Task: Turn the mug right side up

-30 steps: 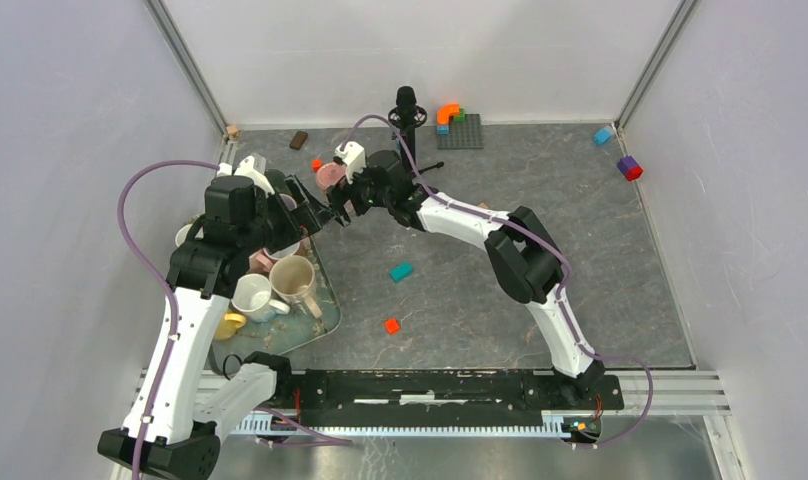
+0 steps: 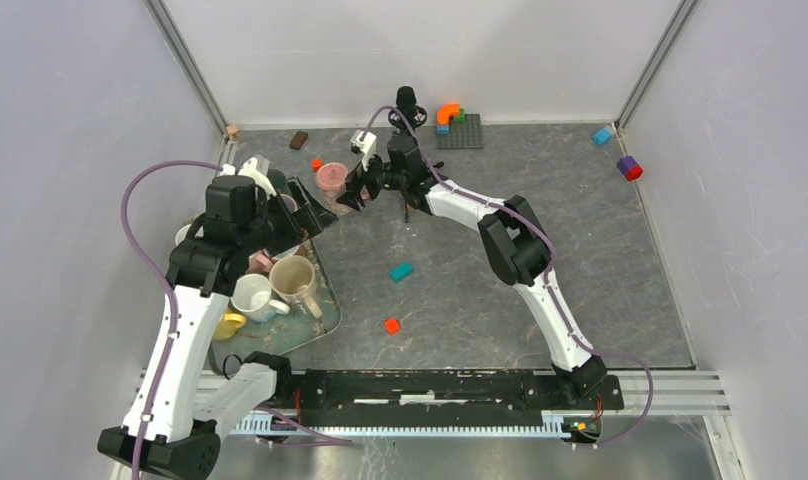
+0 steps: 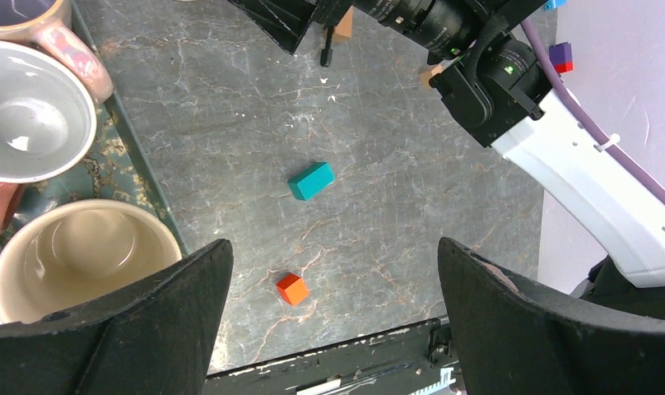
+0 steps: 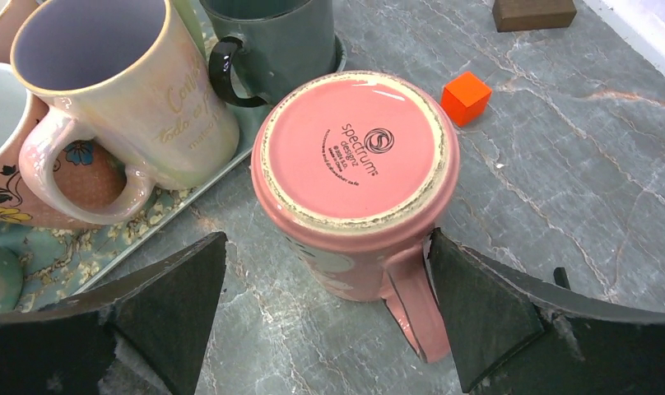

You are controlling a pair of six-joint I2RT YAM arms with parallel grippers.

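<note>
A pink mug point(image 4: 354, 152) stands upside down on the grey table, its base facing up and its handle point(image 4: 416, 317) pointing toward the lower right in the right wrist view; from above it is the pink shape point(image 2: 331, 177) beside the tray. My right gripper is open just at the mug, one finger near the handle, the other clear to the left. My left gripper is open above the tray's right side, nothing between its fingers.
A tray point(image 3: 140, 177) crowded with mugs fills the left side. Small blocks point(image 2: 401, 271) point(image 4: 466, 99) lie scattered. A grey baseplate point(image 2: 465, 135) with bricks sits at the back. The centre and right of the table are mostly clear.
Over the last second my right gripper has moved up and to the right in the top view, uncovering more of the pink mug. My left arm looks unmoved.
</note>
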